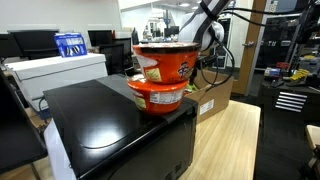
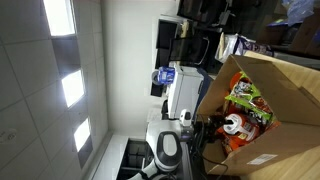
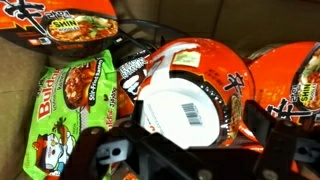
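Note:
In the wrist view my gripper is open, its dark fingers to either side of a red noodle cup (image 3: 190, 105) with a white base and a barcode. That cup lies inside a cardboard box, among other noodle packages. A green Buldak packet (image 3: 70, 115) is on its left, a red Shin cup (image 3: 65, 22) at the upper left, and another red Shin cup (image 3: 290, 80) on the right. Exterior view 2 shows the cardboard box (image 2: 285, 95) with the red-and-white cup (image 2: 238, 126) in it. Whether the fingers touch the cup, I cannot tell.
Two stacked red bowls (image 1: 160, 98) stand on a black surface (image 1: 95, 115) near exterior camera 1, hiding part of the box (image 1: 212, 102) and arm. Clear wooden tabletop (image 1: 225, 145) lies in front of the box.

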